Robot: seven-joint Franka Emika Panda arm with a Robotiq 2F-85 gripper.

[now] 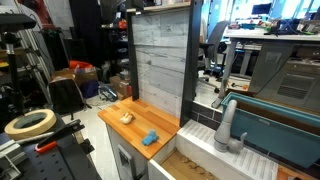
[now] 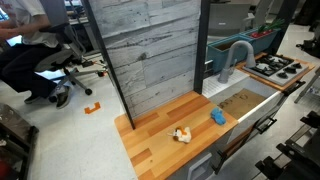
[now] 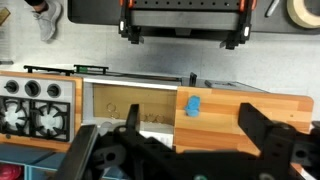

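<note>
Spread wide in the wrist view, the two black fingers (image 3: 132, 122) of my gripper have nothing between them. Far below lies a wooden counter (image 3: 215, 135). A crumpled blue item (image 2: 217, 116) rests on the counter near the drawer end; in exterior view 1 the same blue item (image 1: 150, 137) is at the front right of the wood. To its left sits a small white and tan object (image 1: 126, 118), also seen as a white object (image 2: 182, 134) in exterior view 2. An open drawer (image 2: 240, 103) with several small brown pieces adjoins the counter.
A grey faucet (image 1: 228, 125) rises behind the drawer beside a blue-green sink (image 1: 265, 130). The stove (image 3: 50, 110) is at the wrist view's left. A white plank wall (image 2: 158, 60) backs the counter. Between the blue item and the white object, the wood is clear.
</note>
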